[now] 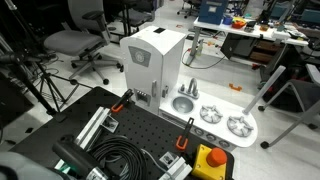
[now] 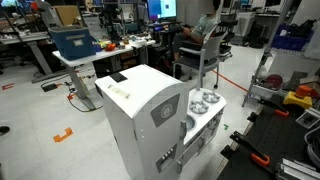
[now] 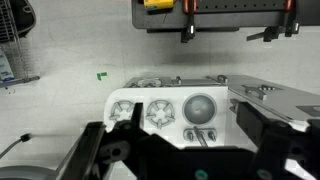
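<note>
In the wrist view my gripper shows as two dark fingers set wide apart, open, with no object gripped between them. Below it lies a white toy kitchen counter (image 1: 216,132) with a round grey sink (image 3: 200,109), a faucet (image 3: 201,138) and two grey burners (image 3: 160,113). A tall white toy cabinet (image 1: 152,62) adjoins the sink end of the counter; its door looks closed in the first exterior view. The gripper cannot be made out in either exterior view.
A black perforated table (image 1: 150,132) borders the kitchen, with orange-handled clamps (image 1: 183,140) along its edge. On it are coiled black cables (image 1: 118,155) and a yellow box with a red button (image 1: 211,160). Light open floor (image 3: 60,75) surrounds the counter.
</note>
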